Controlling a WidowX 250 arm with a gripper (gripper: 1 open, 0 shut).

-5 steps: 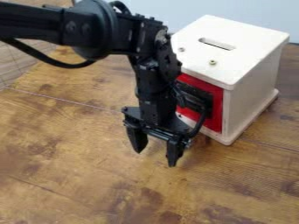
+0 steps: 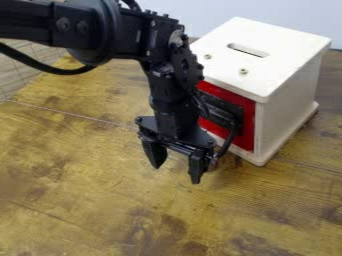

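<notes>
My black gripper (image 2: 175, 164) hangs low over the wooden floor, fingers pointing down and spread apart, with nothing between them. It is just in front and to the left of a white box (image 2: 283, 95), which has a slot and screws on its top and a red front panel (image 2: 235, 105). The arm and its cables partly hide that panel.
The wooden floor (image 2: 94, 200) is clear in front and to the left. A wire grid (image 2: 20, 70) lies at the far left, and a pale wall stands behind the box.
The gripper has risen very slightly and shifted a little left; otherwise the scene looks the same.
</notes>
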